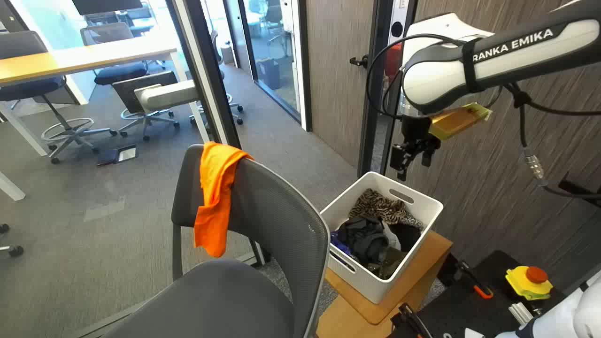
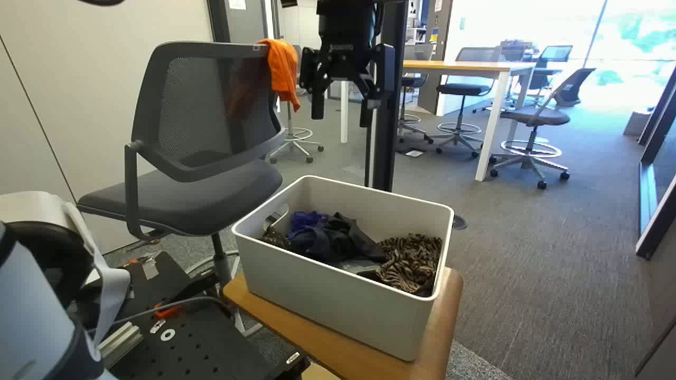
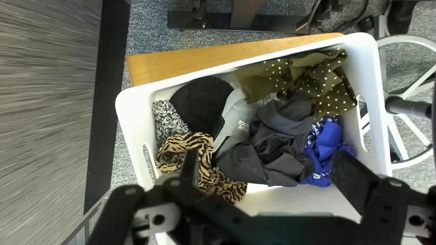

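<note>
My gripper (image 2: 342, 117) hangs above the white bin (image 2: 329, 291), open and empty, its fingers spread wide. In the wrist view several cloths lie heaped in the bin: a tiger-striped cloth (image 3: 188, 151), a dark grey cloth (image 3: 274, 153), a blue patterned cloth (image 3: 327, 139), an olive dotted cloth (image 3: 327, 77), a black cloth (image 3: 202, 102) and a light grey piece (image 3: 239, 118) with lettering. An orange cloth (image 1: 217, 191) drapes over the top of the grey chair's backrest (image 1: 265, 208), apart from the gripper.
The bin stands on a wooden stool (image 1: 425, 259) between the chair and a wood-panelled wall (image 1: 507, 186). A black board with tools and a yellow-and-red button (image 1: 532, 279) lies near the robot base. Behind the chair is glass and open floor.
</note>
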